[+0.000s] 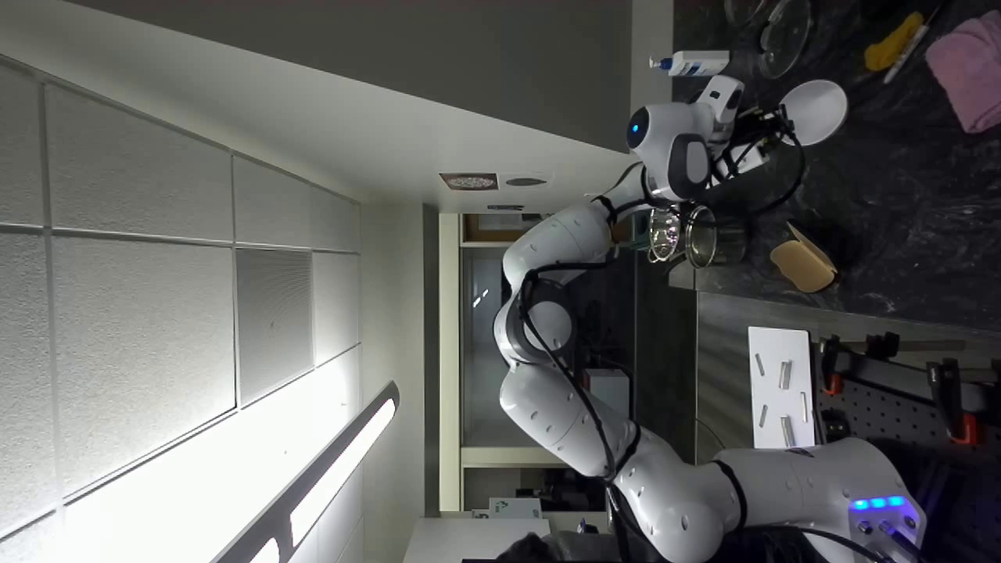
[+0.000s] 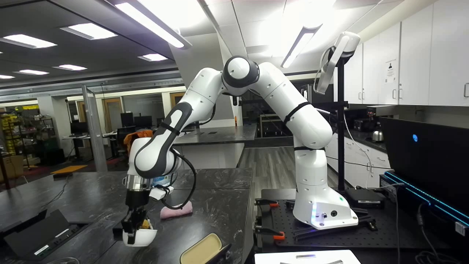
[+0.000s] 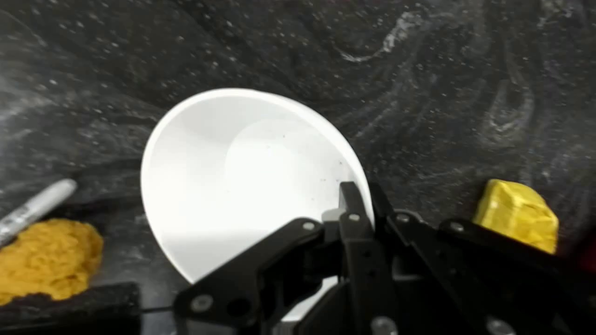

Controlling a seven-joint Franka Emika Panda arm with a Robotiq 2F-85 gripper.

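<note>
A white bowl (image 3: 268,167) hangs from my gripper, which is shut on its rim; one finger is inside the bowl, the other outside. The inside of the bowl looks empty but for a few dark specks. From exterior view 2, the bowl (image 2: 145,238) appears near the table's front, below the black gripper (image 2: 133,233). Exterior view 1 shows the bowl (image 1: 818,111) raised off the dark counter, its rim by the fingers.
An orange-yellow lump (image 3: 53,259) and a grey marker (image 3: 36,209) lie beside the bowl, with a yellow block (image 3: 518,215) on the other side. A pink towel (image 2: 176,210), a tan open case (image 2: 201,250) and a pump bottle (image 1: 699,62) stand around. Bare counter lies between them.
</note>
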